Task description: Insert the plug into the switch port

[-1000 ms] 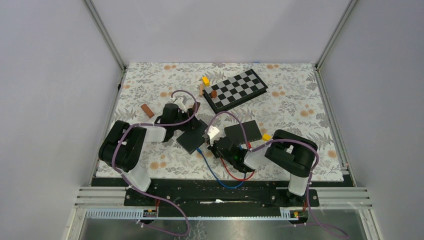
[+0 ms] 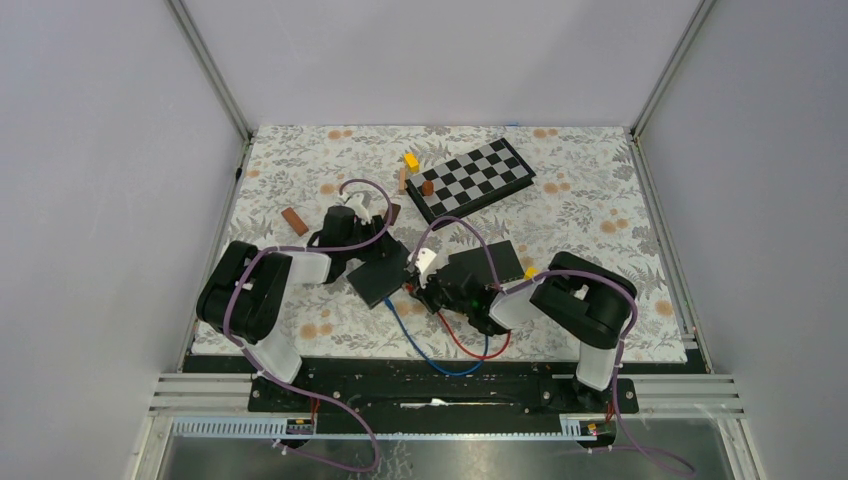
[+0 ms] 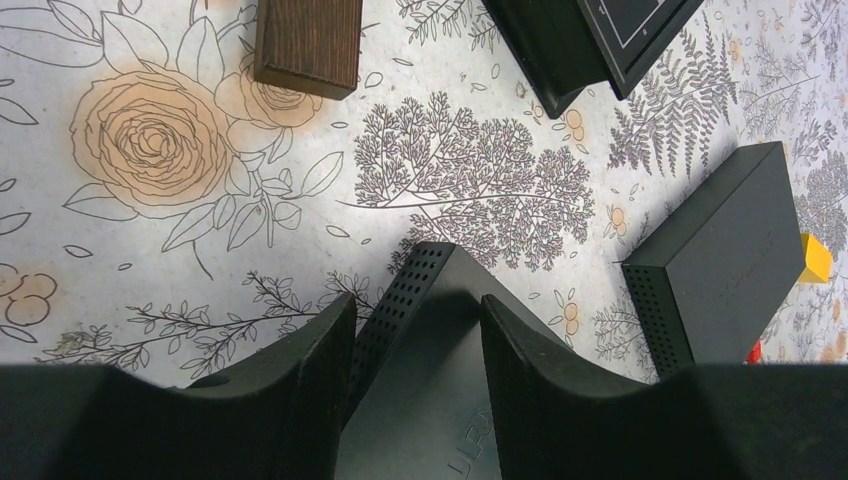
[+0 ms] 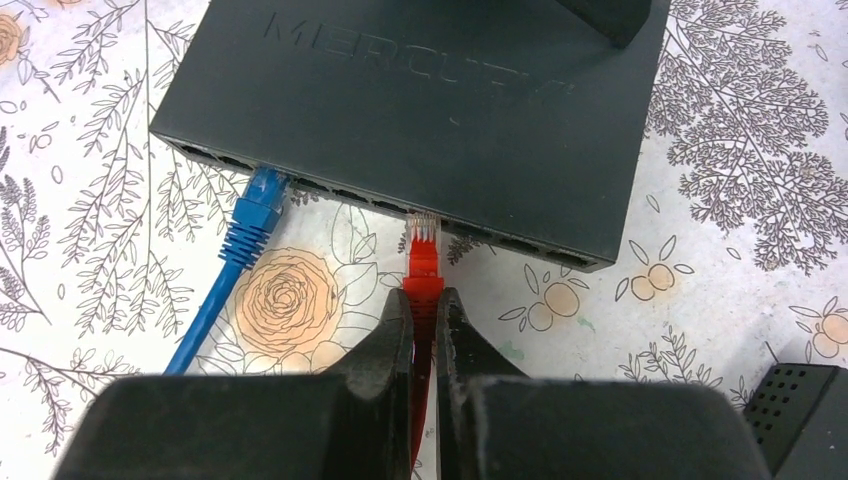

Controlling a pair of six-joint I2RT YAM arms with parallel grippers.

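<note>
The black switch (image 4: 400, 120) lies on the patterned tabletop, its port side facing my right gripper. My left gripper is shut on the switch's far end, one finger on either side. My right gripper is shut on the red cable's plug (image 4: 424, 255), just behind its clear tip. That tip points at the row of ports and meets the lower edge of the case; most of it shows outside, and whether its end is inside a port I cannot tell. A blue plug (image 4: 262, 200) sits in another port to its left.
A second black box (image 2: 486, 262) lies right of the switch, near a yellow block (image 2: 531, 272). Behind are a chessboard (image 2: 472, 180) and wooden blocks, one brown (image 3: 308, 45). The red and blue cables (image 2: 440, 368) loop toward the front edge.
The switch has shifted slightly left and toward the front, with its blue plug moving along. My right gripper has moved only slightly. The left arm looks nearly still.
</note>
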